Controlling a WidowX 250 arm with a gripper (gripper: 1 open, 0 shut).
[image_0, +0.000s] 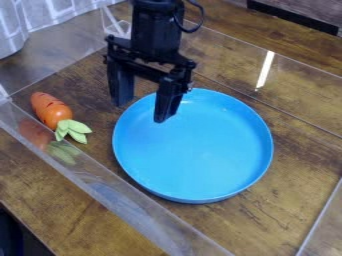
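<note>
My black gripper (146, 85) hangs from the top of the camera view, over the back left rim of an empty blue plate (194, 150), its two fingers spread apart with nothing visible between them. An orange toy carrot (54, 112) with pale green leaves lies left of the plate, apart from the gripper.
Clear plastic walls run along the left, front and right of the wooden surface (281, 85). Bare wood lies behind and right of the plate. Something white and crumpled (27, 20) is at the back left corner.
</note>
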